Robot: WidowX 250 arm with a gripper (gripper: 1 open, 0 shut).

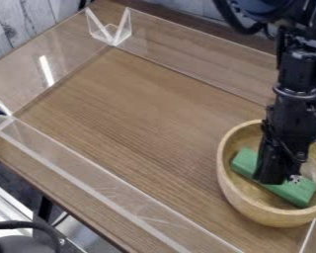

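A round wooden bowl (240, 198) sits at the right edge of the table, holding a green block (292, 192) that lies slantwise on its floor. My black gripper (276, 163) reaches down into the bowl from above, its tips over the block and partly covering it. The fingers look narrow; whether anything is between them is hidden.
The wooden tabletop (127, 109) is largely bare on the left and middle. Clear plastic edging runs along its sides, with a clear bracket (108, 30) at the back left. Dark equipment (23, 237) shows at the lower left.
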